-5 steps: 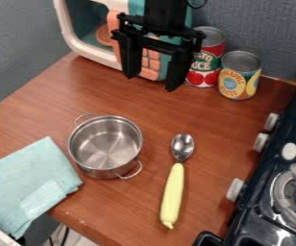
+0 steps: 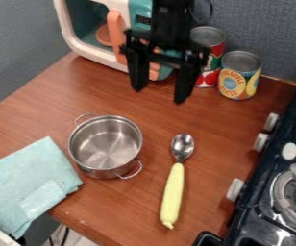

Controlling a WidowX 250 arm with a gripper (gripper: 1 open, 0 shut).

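Note:
The black gripper hangs over the back of the wooden table, in front of the toy microwave, with its two fingers apart and nothing visible between them. To its right stand a red-labelled can and a yellow-labelled can. A steel pot with two handles sits left of centre. A spoon with a pale yellow handle lies to the right of the pot. A light teal cloth lies at the front left corner.
A white and teal toy microwave stands at the back left. A black toy stove fills the right side. Bare table lies between gripper and pot.
The gripper has moved slightly down and toward the front, and a little right. The objects on the table look unchanged.

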